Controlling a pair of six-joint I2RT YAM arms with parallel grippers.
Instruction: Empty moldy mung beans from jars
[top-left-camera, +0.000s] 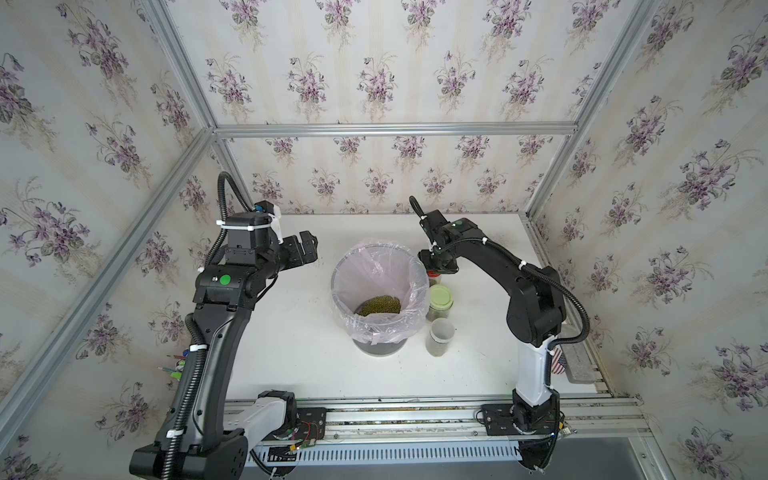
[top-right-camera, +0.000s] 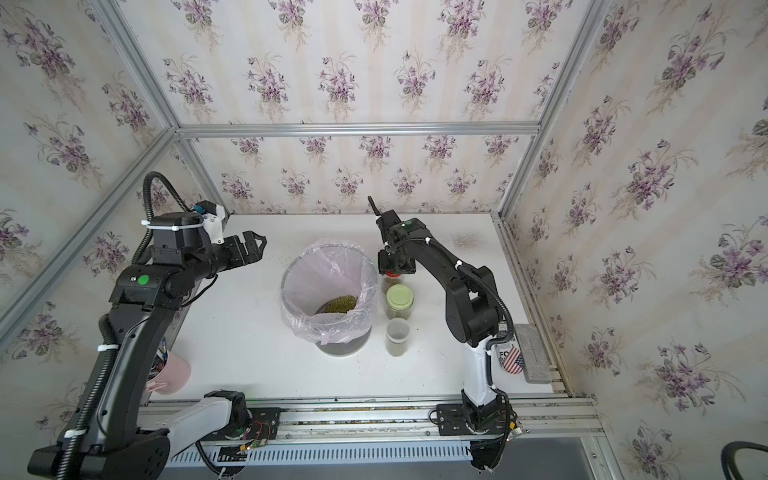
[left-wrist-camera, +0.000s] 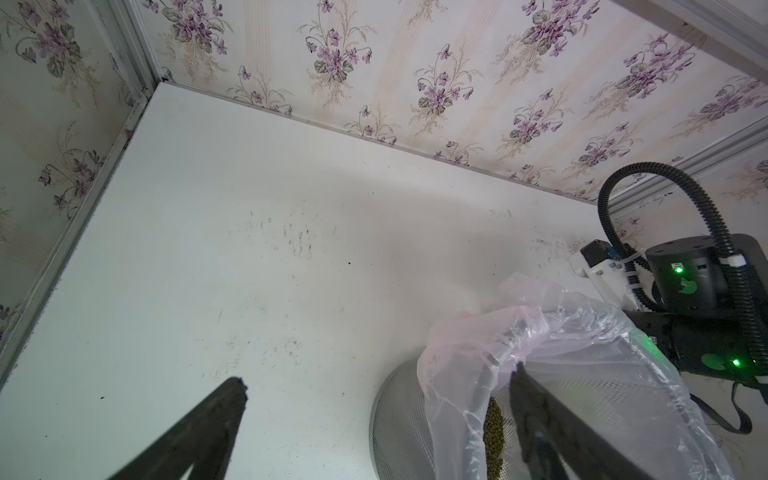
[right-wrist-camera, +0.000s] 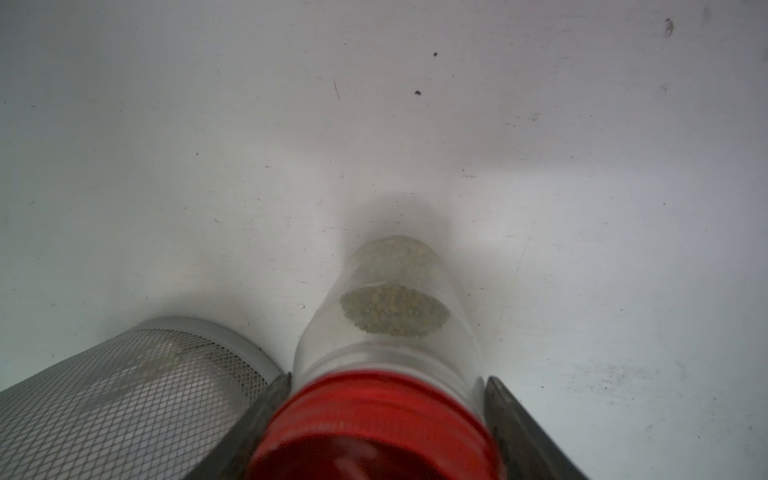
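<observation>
A mesh bin with a plastic liner holds a pile of mung beans. Behind and right of it, my right gripper is around a red-lidded jar with some contents at the bottom; the fingers are beside the lid, and whether they grip it is unclear. A green-lidded jar and an unlidded jar stand in front. My left gripper hangs open, empty, to the left of the bin.
The table is mostly clear at the left and back. A pink cup with items sits at the front left. Flat items lie along the right edge.
</observation>
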